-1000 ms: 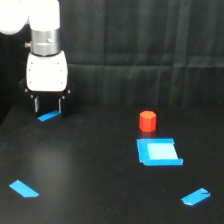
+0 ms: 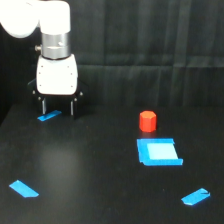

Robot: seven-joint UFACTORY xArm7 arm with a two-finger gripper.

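A small red block (image 2: 147, 121) stands upright on the black table, right of the middle. Just in front of it lies a white square (image 2: 162, 152) bordered with blue tape; the block is behind the square, not on it. My gripper (image 2: 58, 107) hangs at the back left, far from the block. Its two dark fingers are apart, and I see nothing held between them.
Blue tape strips mark the table at the back left (image 2: 49, 116), front left (image 2: 23, 189) and front right (image 2: 196, 197). Black curtain closes off the back. The middle of the table is bare.
My gripper has shifted a little to the right, and its fingers appear slightly lower and wider apart. The red block and the taped square have stayed where they were.
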